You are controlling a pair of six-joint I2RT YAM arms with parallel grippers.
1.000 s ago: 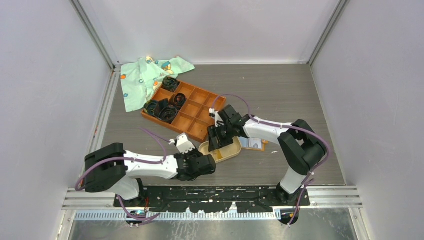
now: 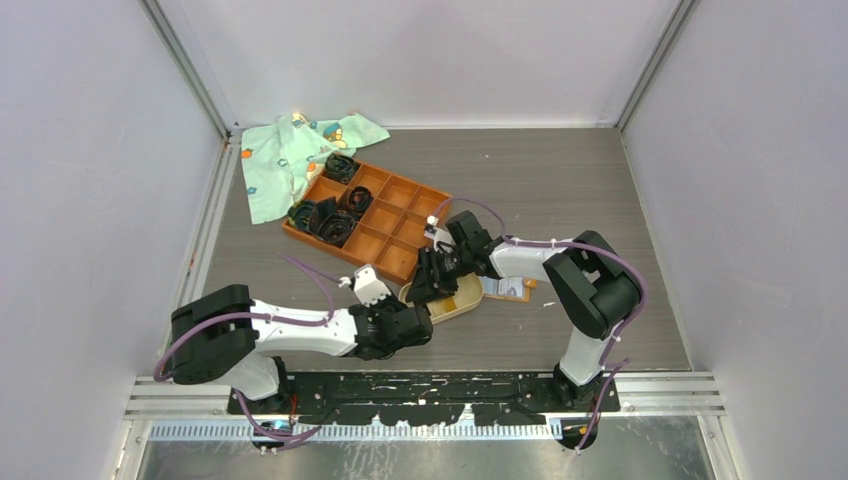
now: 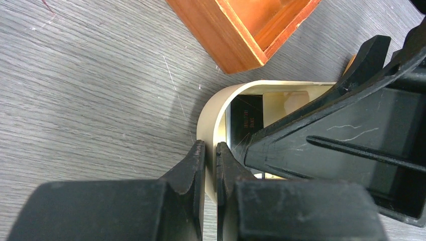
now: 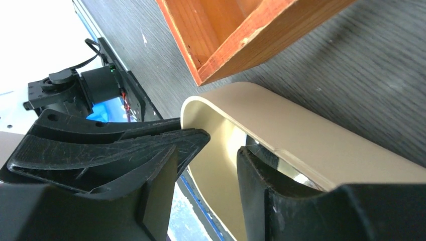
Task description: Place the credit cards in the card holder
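A beige oval tray (image 2: 463,308) sits on the table between my two arms. Its left end wall (image 3: 205,125) is pinched by my left gripper, which is shut on it. Inside the tray a dark card (image 3: 245,118) shows, partly covered by a finger of the right gripper. An orange-yellow patch (image 2: 447,304) is also visible in the tray. My right gripper reaches down into the tray with its fingers apart, nothing seen held between them. In the right wrist view, only part of the dark card (image 4: 262,151) shows behind one finger.
The brown wooden compartment box (image 2: 402,225) with coiled dark items lies just behind the tray, its corner close by. Right of the tray rests a flat wood-edged item with a pale blue face (image 2: 508,289). A green cloth (image 2: 280,165) lies at back left.
The right gripper has shifted slightly within the tray. The orange-yellow patch now appears farther right than about a second ago. The left gripper has stayed nearly still at the tray's end.
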